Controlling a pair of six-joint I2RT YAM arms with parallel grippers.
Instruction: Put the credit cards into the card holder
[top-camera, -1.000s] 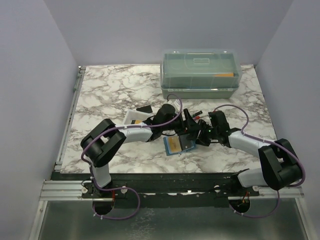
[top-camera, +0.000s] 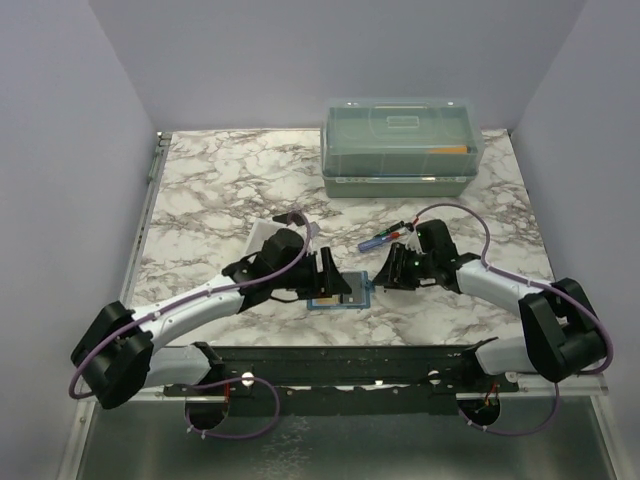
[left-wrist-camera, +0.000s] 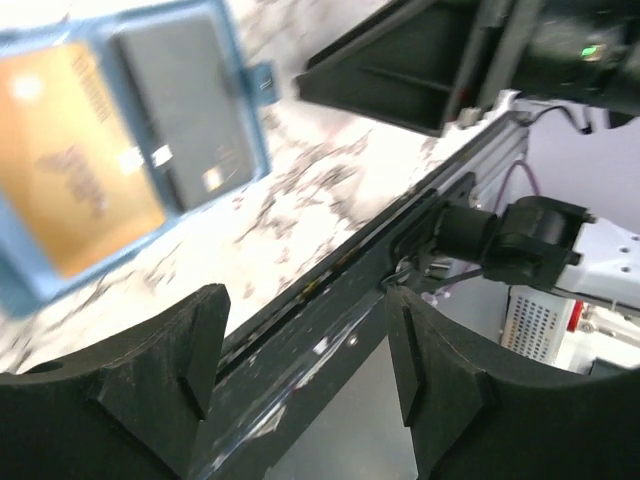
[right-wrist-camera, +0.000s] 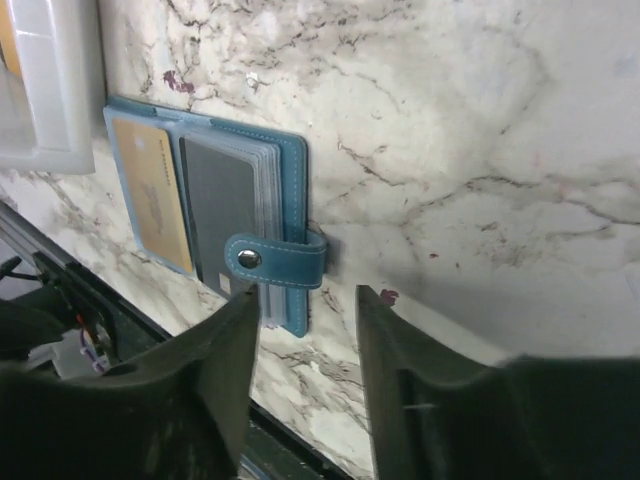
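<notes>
The blue card holder (right-wrist-camera: 295, 180) lies on the marble table below the grippers, a gold card (left-wrist-camera: 80, 150) (right-wrist-camera: 148, 190) and a dark grey card (left-wrist-camera: 185, 105) (right-wrist-camera: 215, 210) in its sleeves, its snap strap (right-wrist-camera: 280, 262) at one side. My left gripper (top-camera: 325, 275) hangs over the holder's left part, fingers apart, nothing seen between them. My right gripper (top-camera: 395, 270) is just right of the holder, fingers apart and empty.
A white tray (top-camera: 260, 235) (right-wrist-camera: 60, 140) sits at upper left, partly behind the left arm. A green clear box (top-camera: 400, 145) stands at the back; pens (top-camera: 380, 240) lie behind the right gripper. The table's front edge is close.
The left arm has moved left and toward the front from its place over the holder. The right gripper has shifted slightly, and the holder has shifted left and straightened since a second ago.
</notes>
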